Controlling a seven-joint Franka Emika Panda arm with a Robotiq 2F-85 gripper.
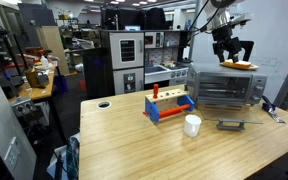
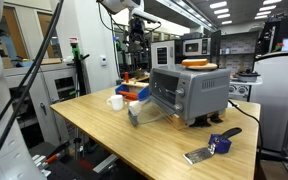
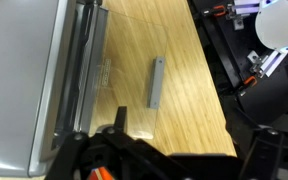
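Note:
My gripper hangs open above the toaster oven in exterior view 1, apart from it and with nothing seen between its fingers. The silver toaster oven stands at the back right of the table. Its glass door is folded down, and the grey door handle lies beyond the oven's front in the wrist view. On the oven's top sits an orange item on a light plate. A white mug stands on the table in front of the oven.
A wooden rack with red and blue parts is left of the oven. A spatula and a dark blue item lie on the oven's other side. The table's front left is clear.

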